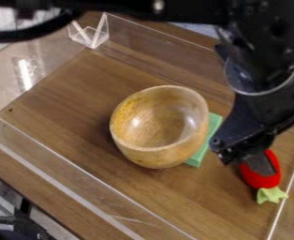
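A dark robot gripper (241,148) comes down from the top right over a red strawberry-like toy (262,171) with a pale green top (270,195). Its fingertips are at the toy's upper part and partly cover it; the gap between them is hard to see. A wooden bowl (158,127) sits in the middle of the wooden floor, partly over or beside a green flat block (199,150), whose left part is hidden by the bowl.
Clear acrylic walls (80,183) border the wooden floor (62,112). The left part of the floor is bare. Dark cables and arm parts cross the top of the view.
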